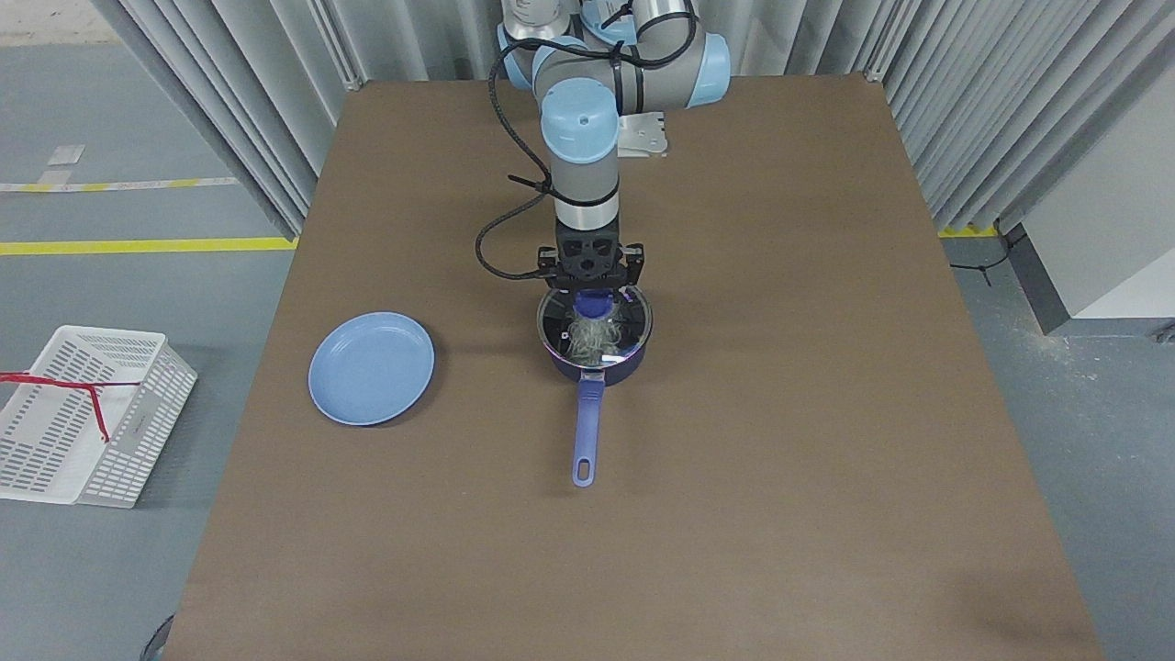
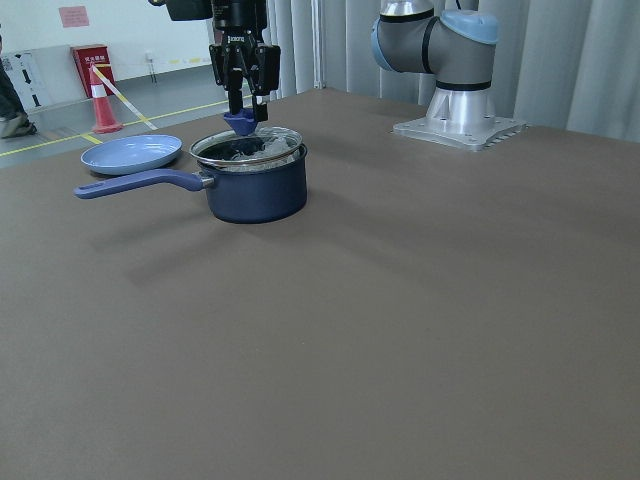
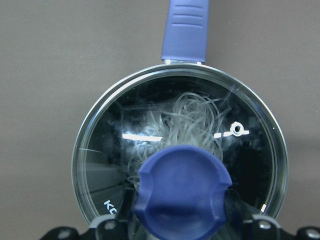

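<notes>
A dark blue saucepan [image 2: 258, 200] with a long blue handle [image 1: 586, 430] stands mid-table. On it is a glass lid [image 3: 105, 150] with a blue knob [image 3: 181, 185]; pale, translucent strands show through the glass. My gripper [image 2: 246, 105] is right over the lid, its fingers at either side of the knob and apparently shut on it. In the left view the lid looks slightly tilted on the pot. A blue plate [image 1: 370, 368] lies on the table to the left of the pan in the front view.
The brown table [image 1: 826, 441] is clear to the right and in front of the pan. A white perforated basket [image 1: 143, 441] sits on the floor to the left. The arm's base [image 2: 460, 135] is at the back of the table, with curtains behind.
</notes>
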